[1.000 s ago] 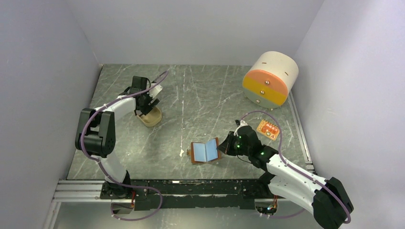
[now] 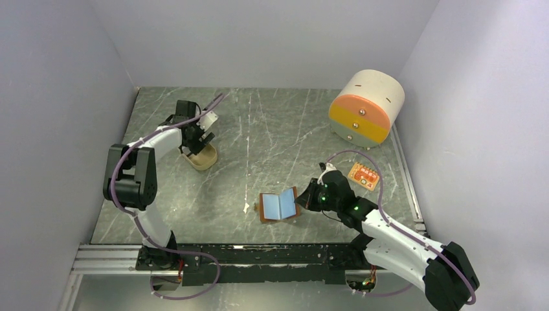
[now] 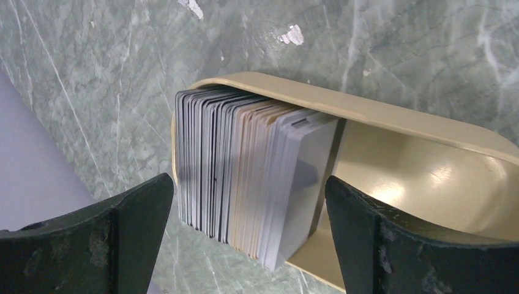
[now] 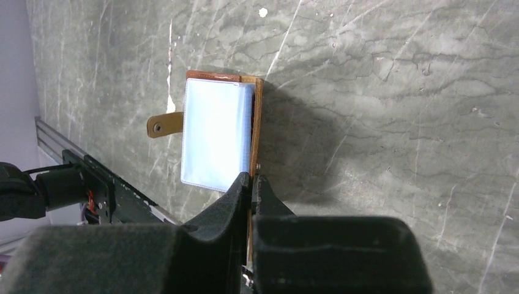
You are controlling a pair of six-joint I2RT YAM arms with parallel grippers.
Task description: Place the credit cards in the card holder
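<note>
A stack of credit cards stands on edge in one end of a beige oval tray, seen in the left wrist view. My left gripper is open above that tray, its two fingers on either side of the stack and nothing gripped. In the right wrist view the card holder lies spread open, brown outside with pale blue sleeves and a snap tab. My right gripper is shut on the raised edge of the holder's cover. From above, the left fingertips are hidden by the arm.
At the back right stands a rounded cabinet with colored drawers. An orange spiral notebook lies in front of it, near the right arm. The tabletop between the tray and the cabinet is clear.
In the top view, my left gripper and arm have shifted slightly left compared with about a second ago. The tray has shifted slightly left. The right arm and card holder look still.
</note>
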